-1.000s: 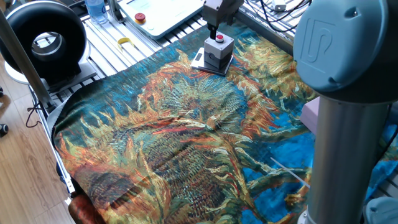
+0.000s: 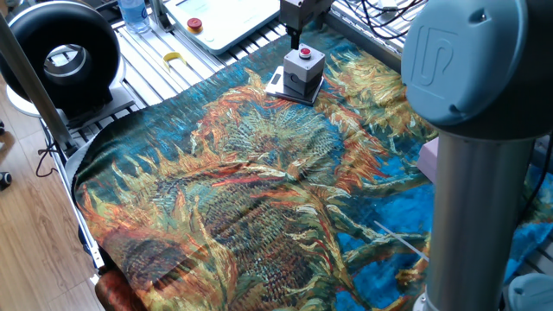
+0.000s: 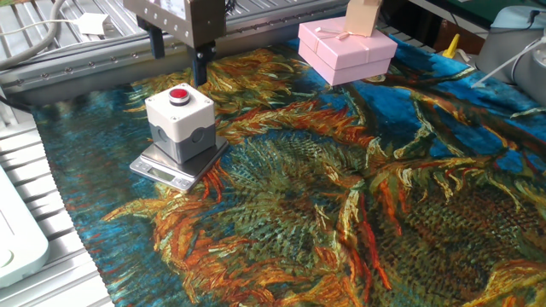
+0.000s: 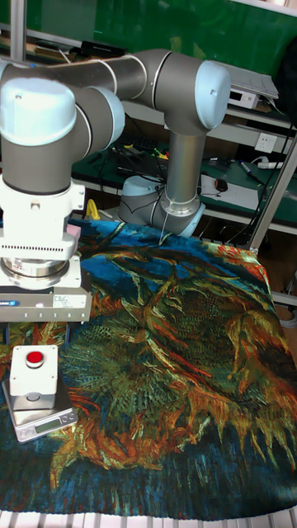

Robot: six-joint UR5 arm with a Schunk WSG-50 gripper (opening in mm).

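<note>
A white-and-grey button box (image 3: 181, 124) with a red button (image 3: 178, 95) on top stands upright on a small silver kitchen scale (image 3: 162, 173). In exterior view 3 the same box (image 4: 33, 379) and scale (image 4: 44, 424) are at the lower left. My gripper (image 3: 179, 68) is open, its two dark fingers (image 3: 202, 66) wide apart and nothing between them. It hangs beyond the box in exterior view 2, apart from it as far as that view shows. In exterior view 1 the gripper's lower end overlaps the back of the box (image 2: 304, 71), so the gap is hidden there.
A sunflower-patterned cloth (image 2: 251, 173) covers the table, largely clear in the middle. A pink gift box (image 3: 345, 53) with a tan block (image 3: 363, 15) on it stands near the arm's base. A white panel with a red knob (image 2: 195, 24) lies beyond the cloth.
Over the last second my gripper has shifted slightly left and upward in exterior view 1, and the arm moved a little with it. The button box and scale have stayed put.
</note>
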